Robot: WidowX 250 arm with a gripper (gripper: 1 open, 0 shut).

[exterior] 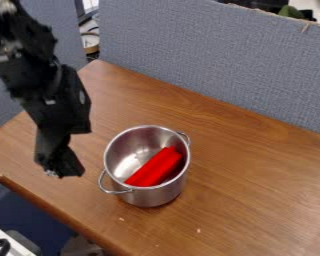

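Observation:
A steel pot point(162, 191) with two wire handles stands near the front edge of the wooden table. A red elongated object point(152, 167) lies inside it. The dark robot arm comes in from the left, and its gripper point(60, 152) is over the table to the left of the pot, apart from it. The fingers are dark and hard to make out; I see nothing held between them.
The wooden table point(256, 170) is clear to the right of and behind the pot. Grey padded panels point(210, 50) border the table at the back and left. The table's front edge runs below the pot.

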